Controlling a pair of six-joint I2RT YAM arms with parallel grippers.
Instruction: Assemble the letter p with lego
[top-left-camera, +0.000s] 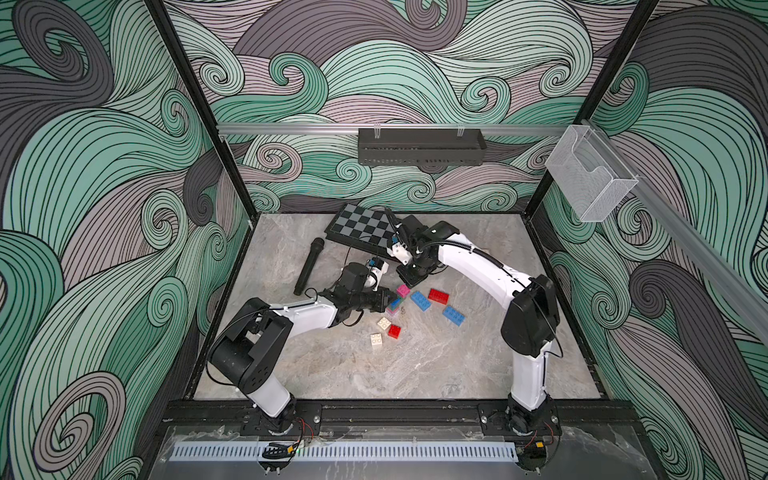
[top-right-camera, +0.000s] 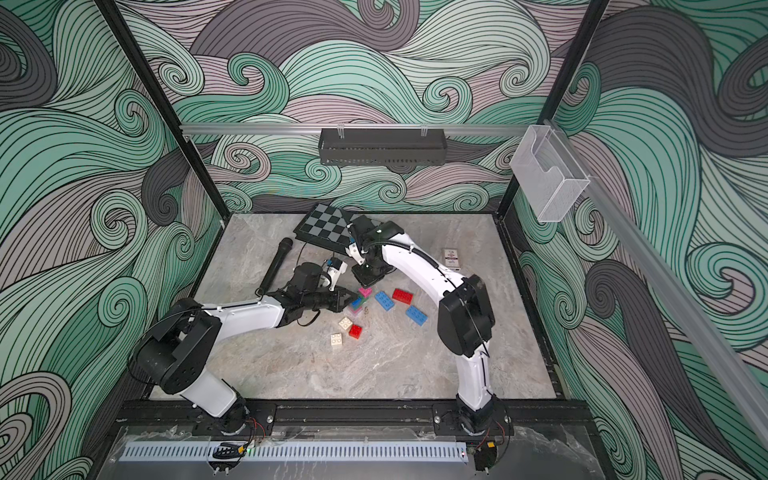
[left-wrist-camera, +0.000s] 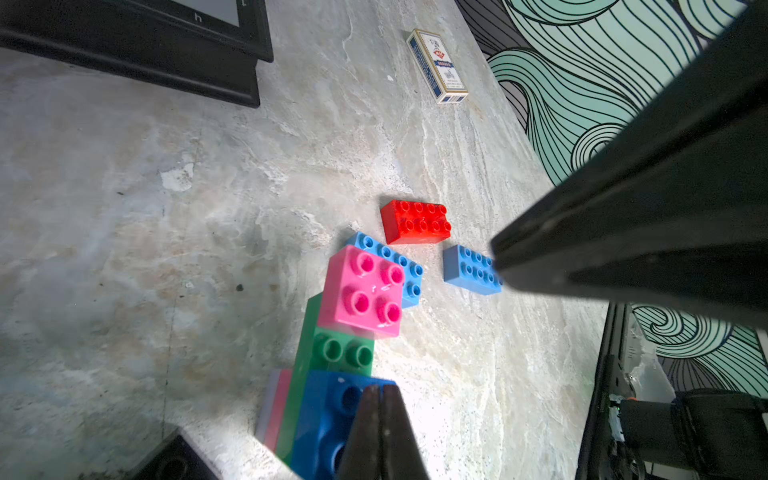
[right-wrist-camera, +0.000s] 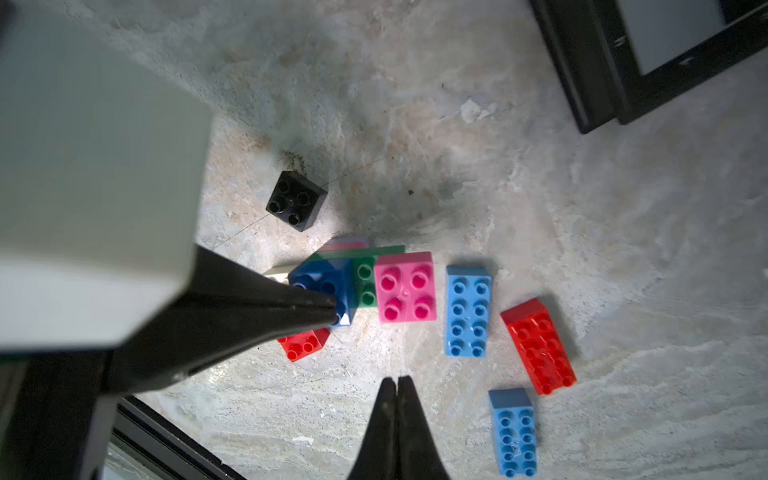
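A partial stack stands mid-table: a green brick (left-wrist-camera: 344, 352) lies over a pale pink one (right-wrist-camera: 344, 242), with a dark blue brick (right-wrist-camera: 324, 280) on one end and a bright pink brick (right-wrist-camera: 405, 288) on the other. My left gripper is shut, its tips against or just over the dark blue brick; contact is hard to tell. Above the table beside the stack, my right gripper is shut with nothing between its fingers, clear of the bright pink brick. A light blue brick (right-wrist-camera: 468, 312) lies close to that pink end.
A red brick (right-wrist-camera: 540, 345) and another light blue brick (right-wrist-camera: 513, 432) lie to the right. Two cream bricks (top-left-camera: 377, 339) and a small red brick (top-left-camera: 394, 331) sit in front; a black brick (right-wrist-camera: 296, 200) is to the left, beside my left gripper. The chessboard (top-left-camera: 364, 226) and microphone (top-left-camera: 309, 265) bound the back left.
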